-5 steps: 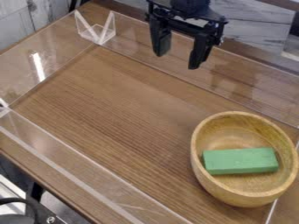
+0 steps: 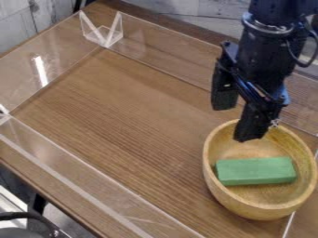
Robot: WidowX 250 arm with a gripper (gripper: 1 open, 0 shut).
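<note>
My gripper, a black body with fingers pointing down, hangs open just above the back of a yellow round bowl at the lower right. A green rectangular block lies in the bowl, below and in front of the gripper. Nothing shows between the fingers.
A small clear plastic piece stands at the back left, at the corner of the tray's walls. The left and middle of the floor are otherwise clear. The tray's walls run along the left and back.
The arm has come forward and down from the back of the tray to above the bowl at the right. The bowl and green block look unmoved.
</note>
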